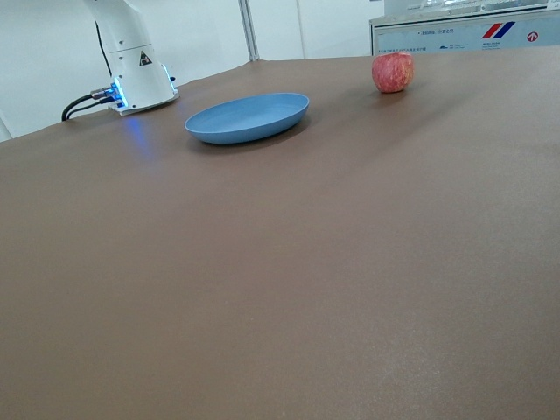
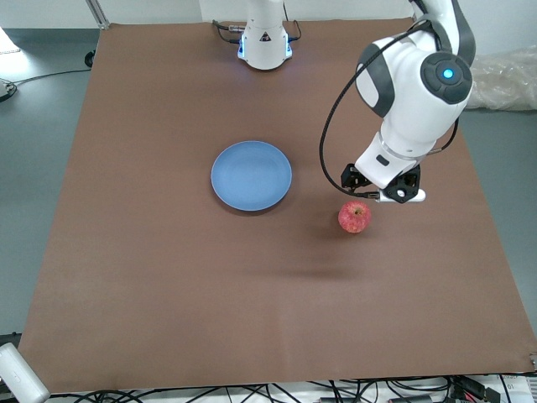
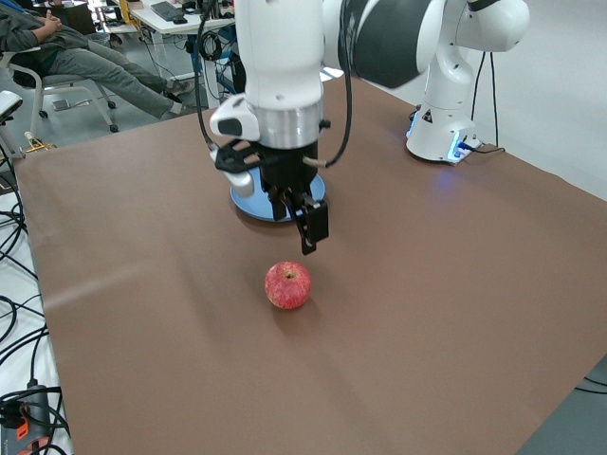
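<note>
A red apple [image 2: 354,217] lies on the brown table [image 2: 185,277], right of and nearer than a round blue plate [image 2: 251,175]; both also show in the top view, apple [image 1: 392,72] and plate [image 1: 247,118]. In the right view my black gripper [image 3: 308,245] points down above and just beyond the apple [image 3: 287,284], partly in front of the plate [image 3: 250,199], with nothing visible between its fingers. In the left view its fingertips are hidden behind the arm. Whether it is open or shut is unclear. It is outside the top view.
My arm's white base [image 2: 264,46] with cables stands at the table's back edge. Cables and devices line the edge at the bottom of the left view. The rest of the tabletop is clear.
</note>
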